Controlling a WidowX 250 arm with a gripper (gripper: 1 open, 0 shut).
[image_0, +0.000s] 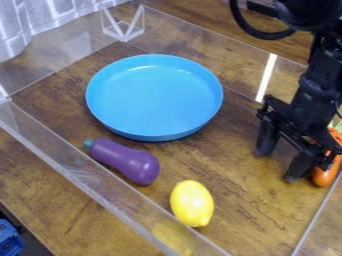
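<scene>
The black gripper (287, 150) is low over the right side of the wooden tray, beside an orange carrot-like object (325, 172) that is partly hidden behind it at the right edge. Its fingers are dark against shadow, so whether they are open or shut, or holding anything, is unclear. A blue plate (154, 92) lies at the upper left, a purple eggplant (123, 156) below it, and a yellow lemon (191, 203) at the lower middle.
Clear plastic walls (80, 185) border the wooden surface (241, 225). Bare wood lies between the plate and the gripper and around the lemon. A blue object (8, 240) shows at the lower left corner.
</scene>
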